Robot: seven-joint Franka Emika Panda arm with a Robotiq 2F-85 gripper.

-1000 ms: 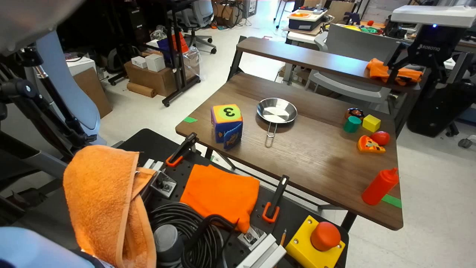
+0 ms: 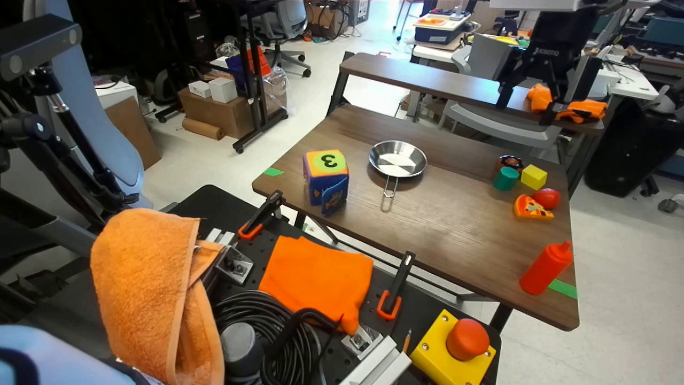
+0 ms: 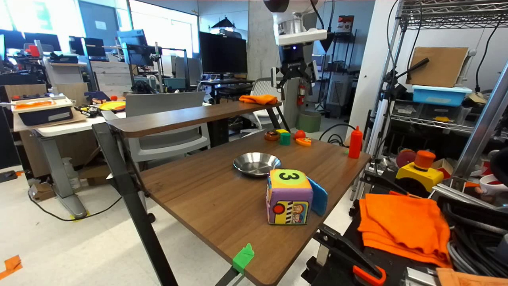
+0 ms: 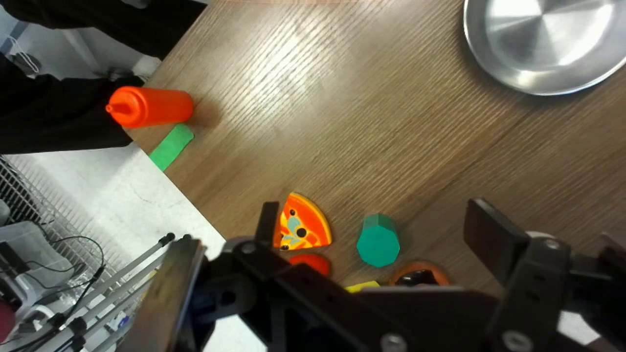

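My gripper (image 2: 524,114) stands open above the far right part of the table, its fingers wide apart and nothing between them. In the wrist view a teal hexagonal block (image 4: 378,241) shows in the gap between the fingers, well below. A toy pizza slice (image 4: 302,224) lies beside one finger there. The red ball (image 2: 546,198), the yellow block (image 2: 534,176) and a brown ring-like toy (image 2: 510,163) are clustered with them on the table. A steel pan (image 2: 398,158) rests mid-table, and a red squeeze bottle (image 2: 546,268) stands at the near right corner.
A soft cube marked 3 (image 3: 289,197) sits toward the table's left end. Behind the table runs a raised shelf (image 3: 190,116) with an orange cloth (image 3: 258,99) on it. Between pan and bottle the tabletop is bare.
In exterior view 1 my gripper has moved left from the far right edge, and its orientation has turned somewhat. The objects on the table stay where they were.
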